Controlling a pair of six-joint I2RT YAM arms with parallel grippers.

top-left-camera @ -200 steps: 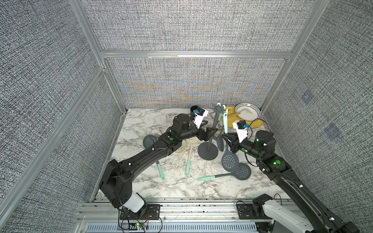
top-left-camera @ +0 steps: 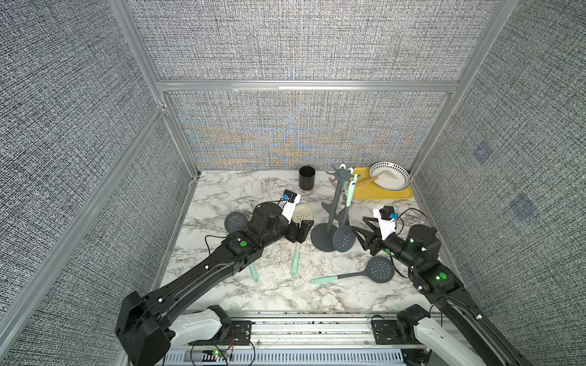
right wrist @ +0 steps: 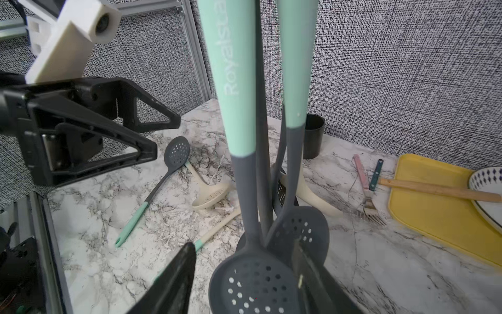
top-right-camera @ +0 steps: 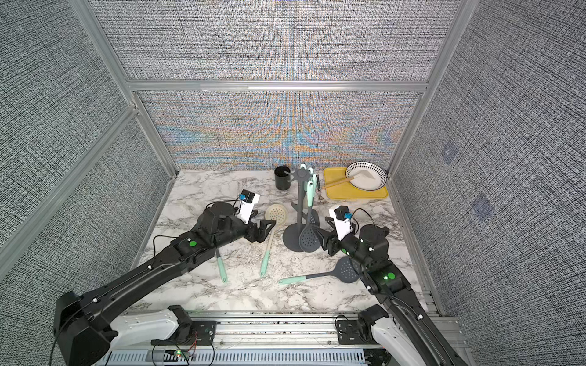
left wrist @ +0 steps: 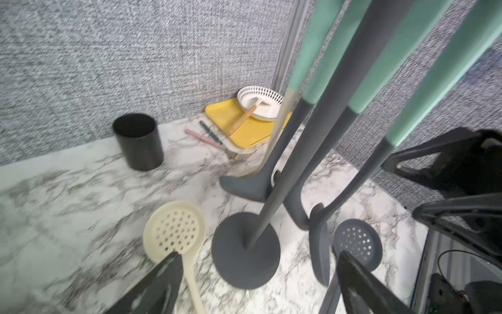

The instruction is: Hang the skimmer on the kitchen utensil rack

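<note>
The dark grey utensil rack (top-left-camera: 323, 238) stands at center with several green-handled utensils hanging from it. A grey skimmer (top-left-camera: 343, 239) hangs on its front-right side, its perforated head low beside the base (left wrist: 230, 246). My left gripper (top-left-camera: 305, 224) is left of the rack, open, with nothing between its fingers. My right gripper (top-left-camera: 359, 233) stands open just right of the hanging skimmer, apart from it; in the right wrist view the skimmer's handle (right wrist: 227, 78) rises ahead of its fingers.
A grey skimmer (top-left-camera: 379, 269) lies at front right; other skimmers and a cream one (top-left-camera: 302, 213) lie left of the rack. A black cup (top-left-camera: 306, 178) stands behind, a yellow tray (top-left-camera: 378, 194) with a plate (top-left-camera: 396, 177) at back right.
Both grippers have drawn back from the rack, left to the left, right to the right and down. The hanging skimmer has moved left and back, closer against the post, away from the right gripper.
</note>
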